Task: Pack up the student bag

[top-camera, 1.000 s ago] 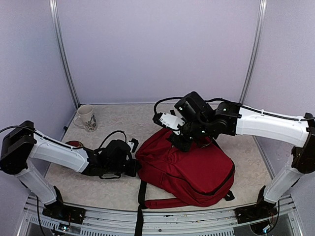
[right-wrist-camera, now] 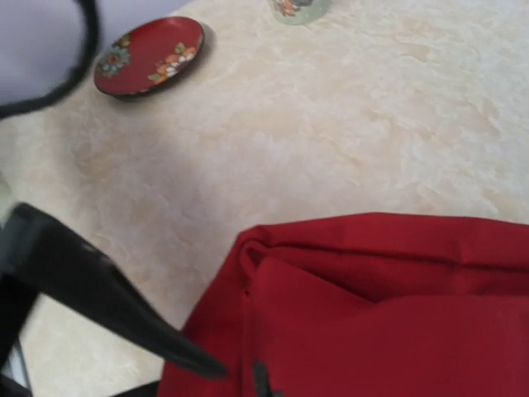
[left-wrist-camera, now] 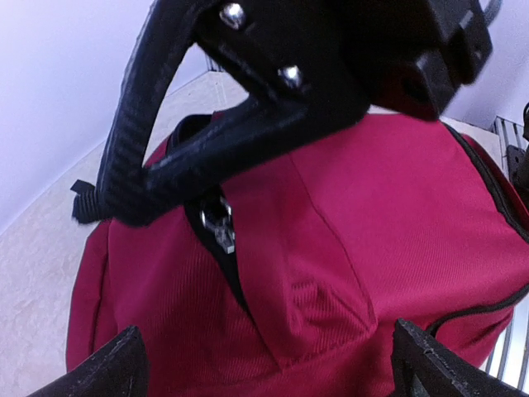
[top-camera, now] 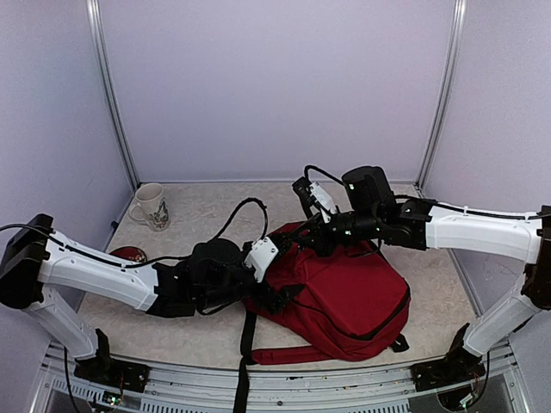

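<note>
The red bag (top-camera: 349, 297) lies on the table, its folded cloth (right-wrist-camera: 397, 256) showing in the right wrist view. At its left edge my left gripper (top-camera: 284, 297) stands open; in the left wrist view its fingers (left-wrist-camera: 111, 368) are wide apart with red cloth between and beyond them. My right gripper (top-camera: 315, 244) is shut over the upper left part of the bag. A dark zip with a metal pull (left-wrist-camera: 219, 219) shows just below the right gripper's black parts; whether the pull is held cannot be made out.
A patterned mug (top-camera: 151, 207) stands at the back left. In front of it is a red flowered dish (right-wrist-camera: 150, 56), partly behind the left arm in the top view. Black straps (top-camera: 246, 353) hang over the front edge. The back middle table is clear.
My left gripper has moved right, from beside the bag to over its left edge. The right gripper has shifted slightly right and its wrist has turned. The bag has barely moved.
</note>
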